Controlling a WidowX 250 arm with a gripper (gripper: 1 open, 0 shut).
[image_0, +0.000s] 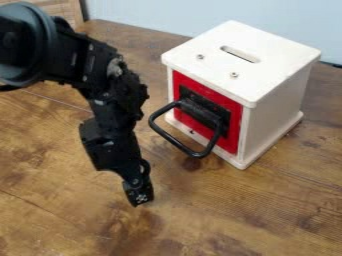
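Observation:
My black arm reaches down from the upper left, and its gripper points down just above the wooden table, left of and in front of a white box. The box has a red front with a black centre and a black loop handle sticking out toward me. The gripper is apart from the handle; whether its fingers are open or shut is unclear.
The box top has a slot and two small screws. The table is clear at the front and lower left. A pale wall stands behind.

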